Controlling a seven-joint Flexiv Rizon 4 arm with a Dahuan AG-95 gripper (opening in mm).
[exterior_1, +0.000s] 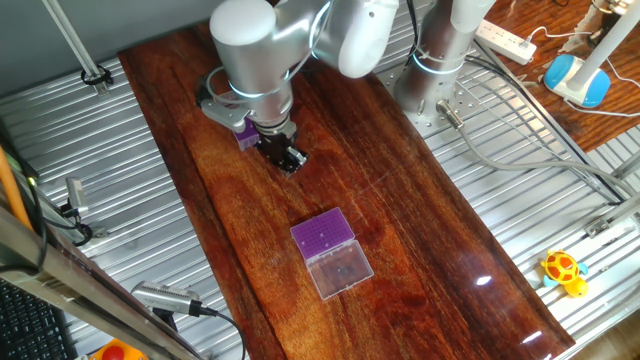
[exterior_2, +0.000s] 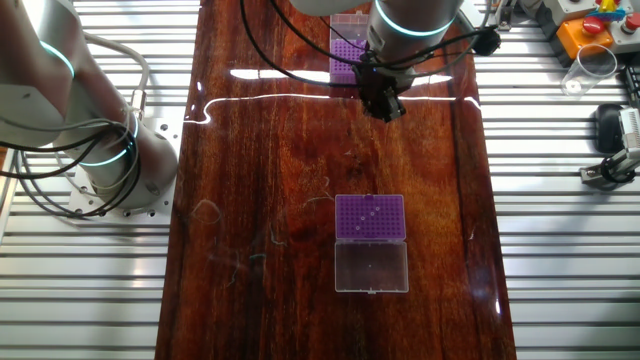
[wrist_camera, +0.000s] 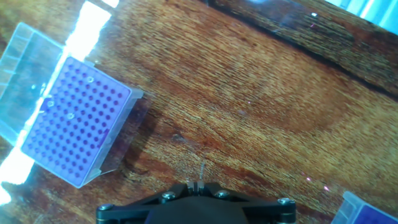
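Observation:
A purple rack of small holes in a clear box (exterior_1: 323, 232), its transparent lid (exterior_1: 340, 270) folded open, lies near the middle of the table. A second purple rack (exterior_2: 345, 62) is at the far end, partly behind the arm and cables. My gripper (exterior_1: 297, 158) hangs above the wood between the two. Seen from the wrist, the gripper looks shut, with nothing visible between its fingertips. One purple rack (wrist_camera: 78, 121) with a few small clear rings on top fills the left of that view; a corner of another (wrist_camera: 368, 214) shows at lower right.
The brown wooden table (exterior_1: 420, 230) is bare around the racks. A metal slatted surface (exterior_2: 560, 240) runs along its sides. The arm's base (exterior_1: 425, 90) stands at one edge, with a hose beside it. A toy turtle (exterior_1: 563, 268) lies off the table.

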